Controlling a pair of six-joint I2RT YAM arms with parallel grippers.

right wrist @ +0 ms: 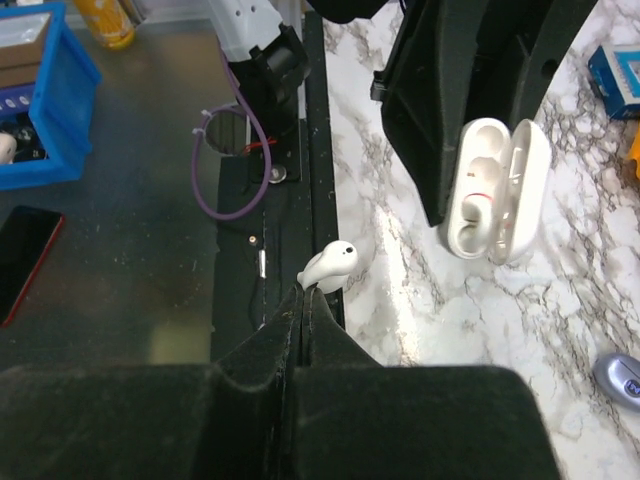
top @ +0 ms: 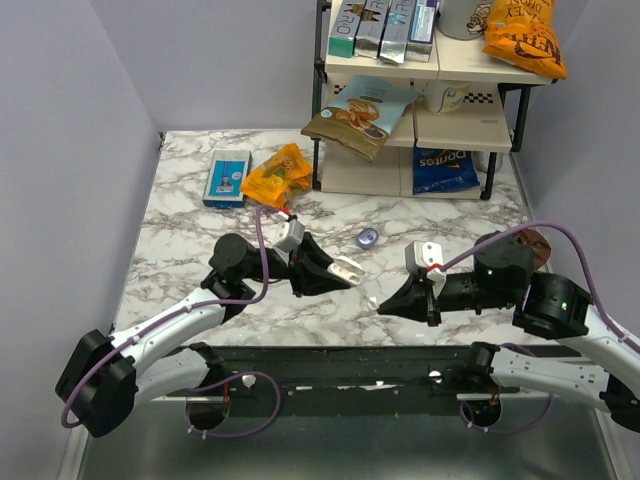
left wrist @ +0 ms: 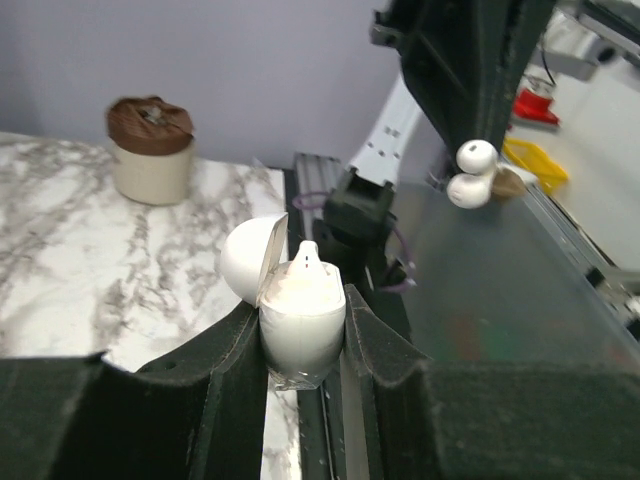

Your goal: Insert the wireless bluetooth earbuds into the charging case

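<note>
The open white charging case [top: 348,266] is held by my left gripper [top: 342,278], which is shut on it; in the right wrist view the case [right wrist: 468,190] shows its lid raised and a white piece in one well. Just right of and below it in the top view, my right gripper [top: 378,308] is shut on a white earbud [right wrist: 332,262], held at the fingertips. In the left wrist view this earbud [left wrist: 474,186] appears at the upper right, apart from the case [left wrist: 300,320].
A small grey-blue round case [top: 367,238] lies behind the grippers on the marble table. A shelf [top: 460,130] with snacks stands at the back, a blue box [top: 226,180] at back left, a brown-topped canister [left wrist: 150,175] at the right. The table's front edge runs below the grippers.
</note>
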